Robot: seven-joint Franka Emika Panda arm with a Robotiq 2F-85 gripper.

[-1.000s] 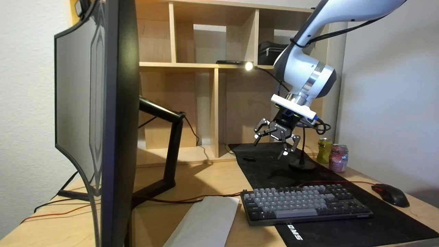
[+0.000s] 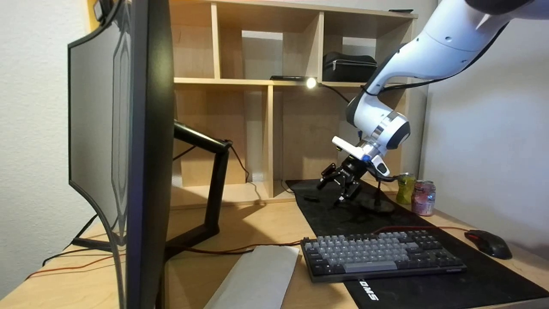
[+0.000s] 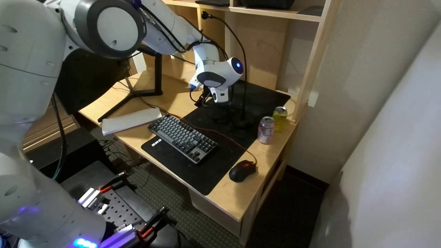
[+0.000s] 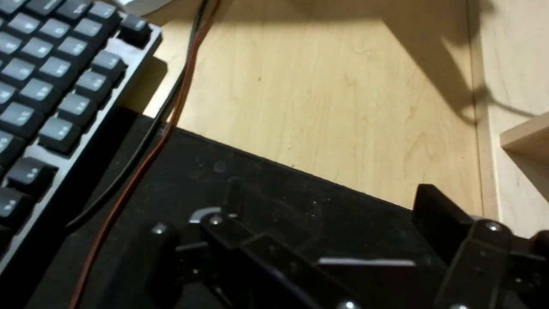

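Observation:
My gripper (image 2: 330,192) is open above the far part of the black desk mat (image 2: 329,216), tilted down and to the left. In the wrist view the fingers (image 4: 431,206) stand wide apart over the dark mat, and nothing is seen held between them. A small dark object (image 2: 311,198) lies on the mat close to the gripper in exterior view 1. I cannot make it out in the wrist view, where black fingers and black mat blend together. The wrist of the arm hides most of the gripper in exterior view 2.
A lamp (image 3: 243,120) stands close to the arm. Nearer the front lie a keyboard (image 2: 381,253) and a mouse (image 2: 487,244). Two cans, yellow (image 3: 279,117) and pink (image 3: 265,130), stand at the right edge. The monitor (image 2: 149,154) is left; shelves (image 2: 269,139) rise behind.
The gripper has come down closer to the mat and turned, so its fingers now appear more edge-on in exterior view 1. The objects on the desk have not visibly moved.

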